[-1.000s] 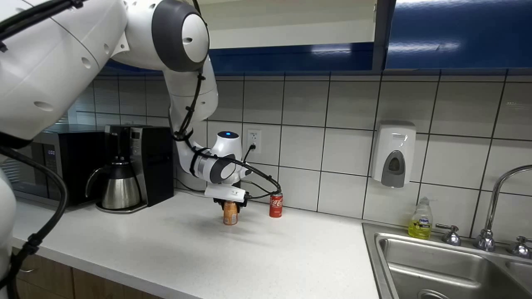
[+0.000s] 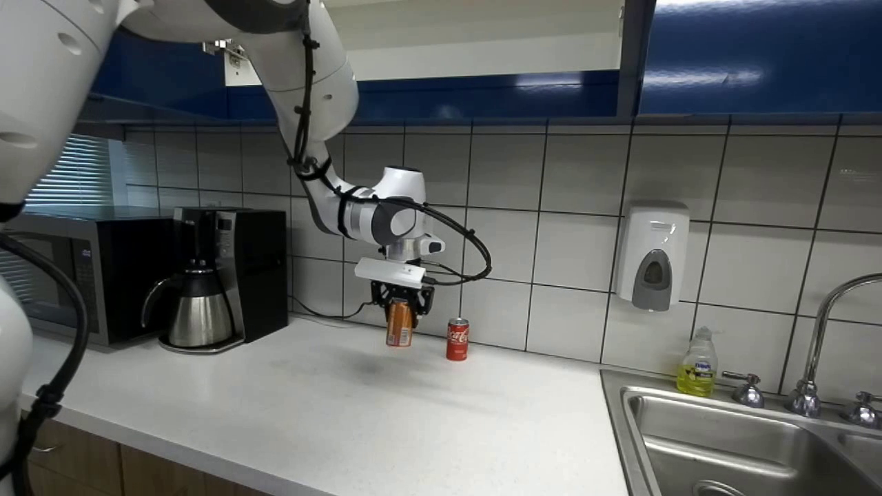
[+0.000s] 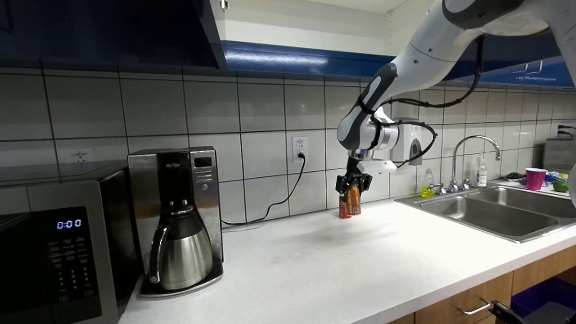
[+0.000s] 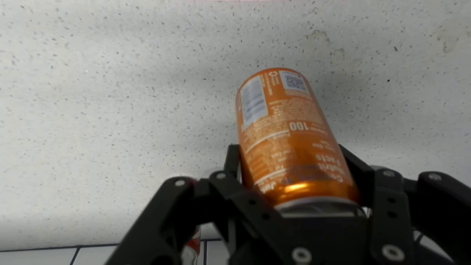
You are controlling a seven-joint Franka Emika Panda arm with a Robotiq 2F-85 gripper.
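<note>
An orange can (image 2: pixel 399 324) hangs above the counter with my gripper (image 2: pixel 402 304) shut around its upper part. In the wrist view the orange can (image 4: pixel 293 137) points its base away from me, its barcode and printed label showing, a black finger on each side. A red Coca-Cola can (image 2: pixel 457 339) stands upright on the counter near the tiled wall, just right of the held can. In exterior view 2 the red can (image 3: pixel 344 209) is partly hidden behind the orange can (image 3: pixel 353 200). Only a bit of the red can shows behind the gripper in the wrist view.
On the left stand a coffee maker (image 2: pixel 250 269) and a microwave (image 2: pixel 91 269). A sink (image 2: pixel 736 430) with a yellow soap bottle (image 2: pixel 699 364) lies to the right. An open cupboard (image 2: pixel 479 41) is overhead. The middle of the counter (image 2: pixel 397 421) is clear.
My gripper has risen and moved slightly right and toward the wall, carrying the orange can up off the counter. The red can has stayed where it was.
</note>
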